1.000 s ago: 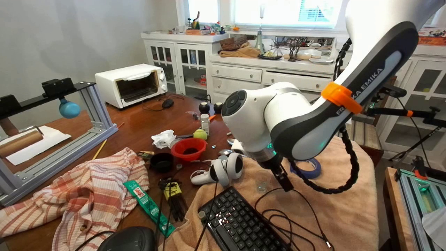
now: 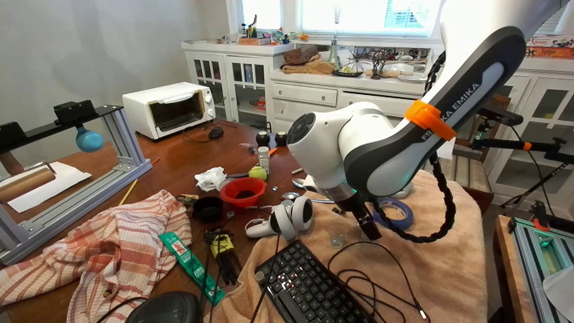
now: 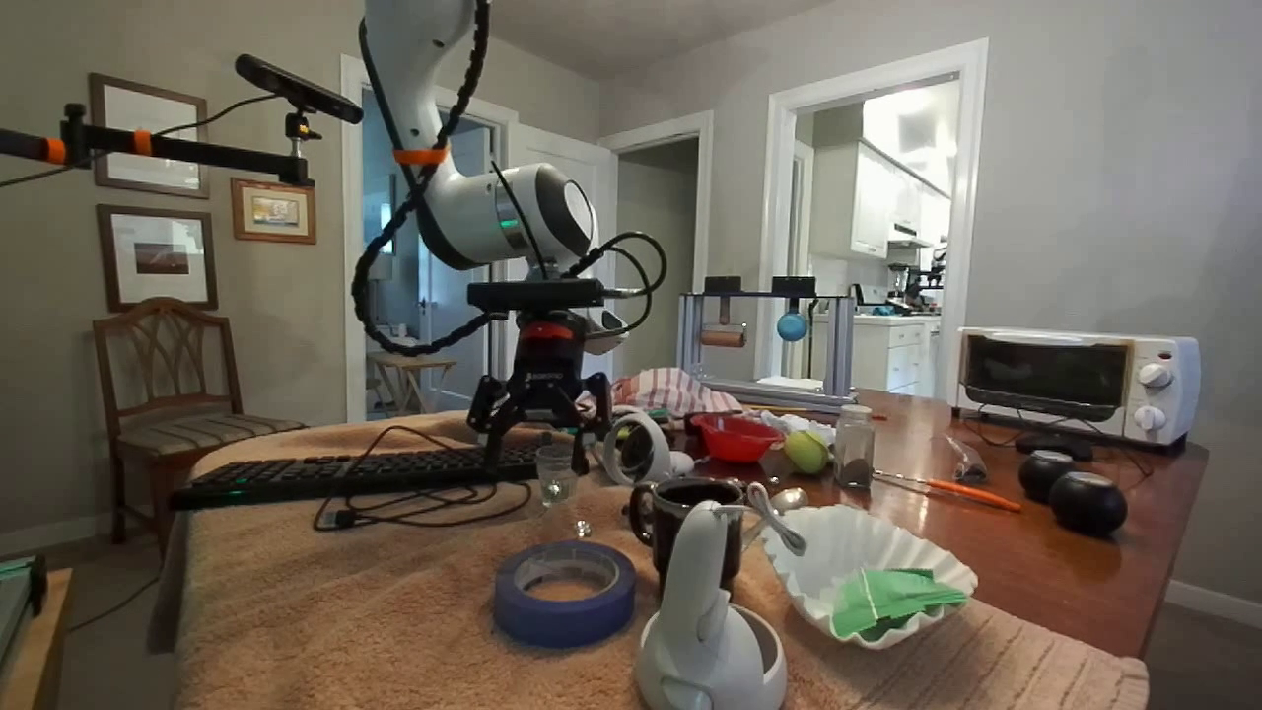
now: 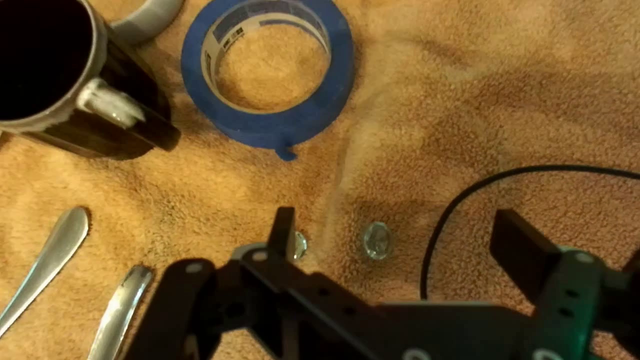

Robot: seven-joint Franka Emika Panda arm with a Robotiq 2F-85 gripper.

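Observation:
My gripper is open above the tan towel (image 4: 468, 114), its black fingers (image 4: 283, 231) wide apart. Two small clear glass pieces lie on the towel in the wrist view. One clear piece (image 4: 376, 240) shows in the gap between the fingers; the other clear piece (image 4: 300, 245) is partly hidden by the left finger. A black cable (image 4: 447, 210) also curves through the gap. From the second exterior view, the gripper (image 3: 535, 450) hangs close to a small clear cup (image 3: 555, 475). Nothing appears gripped.
A blue tape roll (image 4: 324, 111) and a dark mug (image 4: 129, 114) sit nearby on the towel. The keyboard (image 2: 315, 288) and its looped cable occupy the front. A white headset (image 2: 285, 218) and red bowl (image 2: 243, 192) stand left of the gripper. Bare towel lies to the right.
The gripper has risen slightly, and the forearm has swung a little to the left in the first exterior view. The table objects look unmoved.

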